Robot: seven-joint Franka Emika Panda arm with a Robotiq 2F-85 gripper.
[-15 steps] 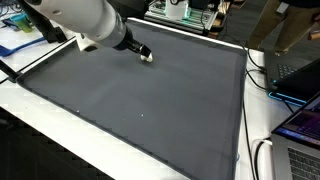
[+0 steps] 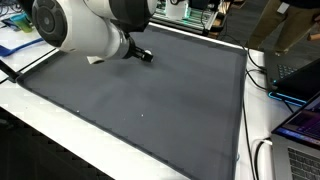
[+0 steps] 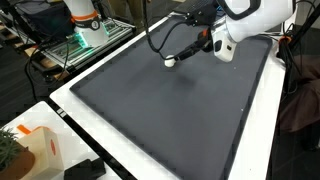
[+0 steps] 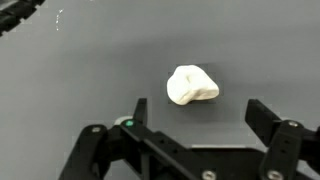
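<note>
A small, rounded white object lies on the dark grey tabletop, just ahead of the gap between my fingers in the wrist view. My gripper is open, and its black fingers stand apart on either side with nothing held. Exterior view 2 has the white object beside the dark gripper, close to its fingertips. From exterior view 1 the gripper mostly covers the object. Whether a finger touches it I cannot tell.
The grey tabletop is bare over its front and middle. A dark cable crosses the upper left of the wrist view. Laptops stand beyond the table's right side in exterior view 1.
The white arm has come lower and nearer the tabletop. The white object, plain to see earlier beside the gripper, is now mostly hidden by it in exterior view 1.
</note>
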